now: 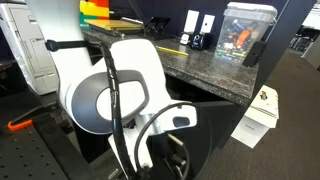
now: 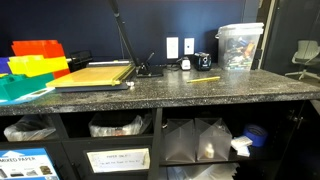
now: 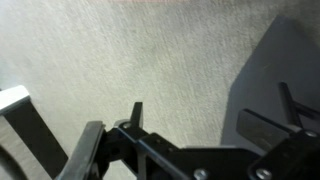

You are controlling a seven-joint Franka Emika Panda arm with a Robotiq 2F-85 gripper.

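Note:
The white arm reaches down in front of the counter in exterior view 1, and its gripper [image 1: 176, 160] hangs low there, partly covered by a looping black cable. In the wrist view my gripper is open, its two dark fingers spread wide. Nothing shows between them except grey floor [image 3: 150, 60] farther off. Exterior view 2 shows neither arm nor gripper.
A speckled countertop [image 1: 215, 77] carries a yellow pencil [image 1: 172, 51] and a clear bin [image 1: 243, 32]. Below, the open shelves hold clear bins [image 2: 180, 140] and a blue roll [image 2: 255, 133]. A white box [image 1: 256, 115] stands on the floor right of the counter.

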